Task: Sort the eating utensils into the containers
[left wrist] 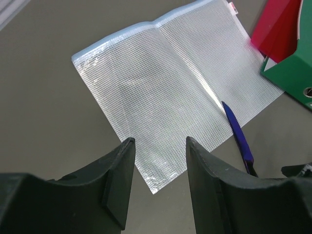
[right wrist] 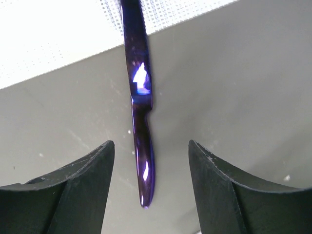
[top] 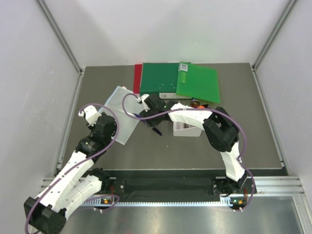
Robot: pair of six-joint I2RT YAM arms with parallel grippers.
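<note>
A shiny blue-purple knife [right wrist: 141, 105] lies on the grey table, its blade reaching onto the white mesh pouch [left wrist: 146, 92]. My right gripper stands open above the knife, whose handle shows between the two fingers without touching them. In the top view the right arm covers the knife's middle. The left wrist view shows the blade of the same knife at the right, clear of my left gripper, which is open and empty over the pouch's lower corner. A white container [top: 187, 131] stands partly hidden beneath the right arm.
Green binders [top: 160, 78] and a bright green folder [top: 199, 83] lie along the back. An orange item [top: 201, 107] and other small things sit by the container, partly covered by the right arm. The front of the table is free.
</note>
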